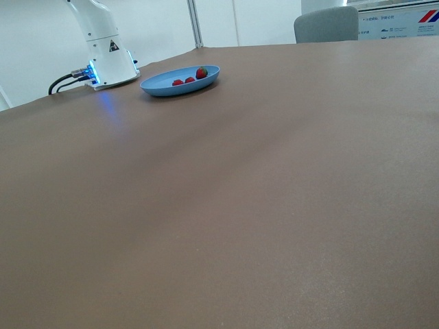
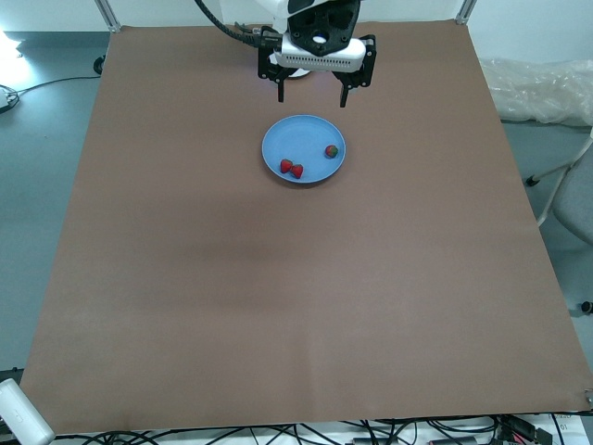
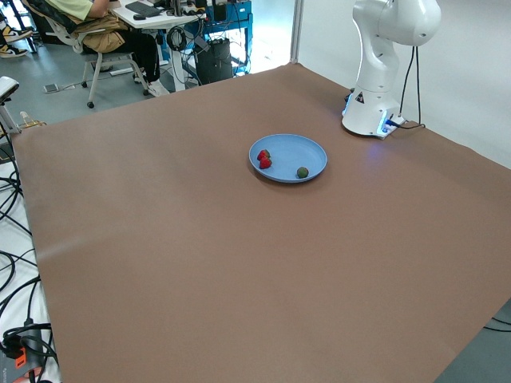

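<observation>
A round blue plate [image 2: 304, 133] lies on the brown table, holding three strawberries: two red ones [image 2: 292, 169] close together and a third with its green top [image 2: 331, 151] at the right in the left view. The plate [image 1: 161, 87] and strawberries [image 3: 287, 152] show in the other views too. My gripper [image 2: 311, 97] hangs above and beyond the plate at the top of the left view, open, with its two black fingers wide apart and nothing seen between them.
The brown table [image 2: 306, 306] is bare around the plate. The white robot base [image 3: 371, 108] stands at the table's back edge with cables. A chair [image 2: 574, 199] and cables lie off the table's edges.
</observation>
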